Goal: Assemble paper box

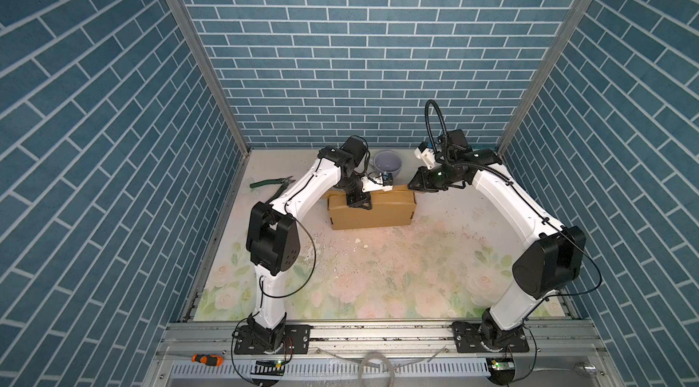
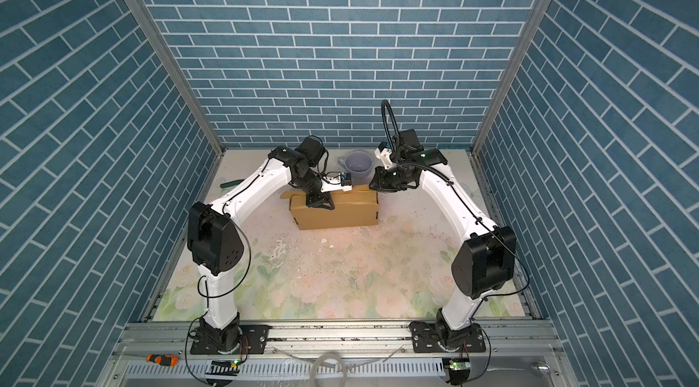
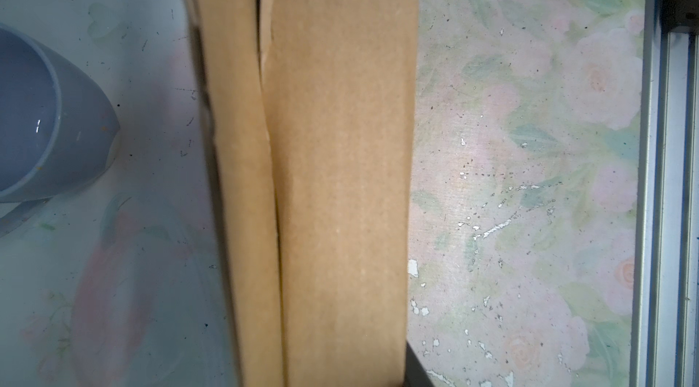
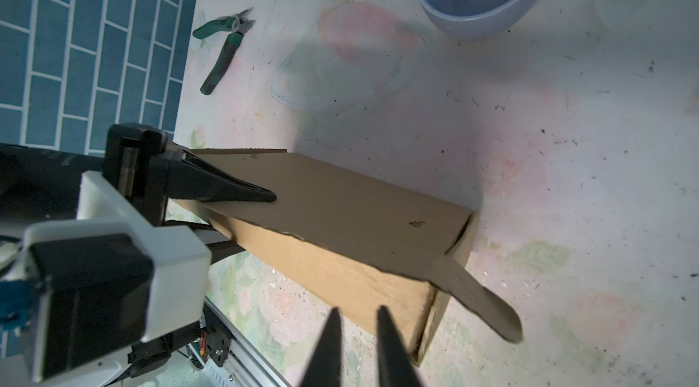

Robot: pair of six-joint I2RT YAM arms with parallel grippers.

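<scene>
The brown cardboard box (image 1: 372, 213) sits at mid-table, its lid folded over the top. In the right wrist view its lid (image 4: 349, 201) is slightly raised along the front, and a rounded flap (image 4: 484, 299) sticks out at the right end. My left gripper is shut on the box's front edge, one finger over the lid and the other against the front. Close up, the left wrist view shows a narrow gap beside the lid's edge (image 3: 247, 190). By the box's right end, my right gripper stands part open, with nothing visible between its blurred fingers.
A blue-grey mug (image 1: 386, 162) stands just behind the box. Green-handled cutters (image 4: 227, 48) lie at the back left. In front of the box the floral tabletop (image 1: 378, 277) is clear, as is the area to the right.
</scene>
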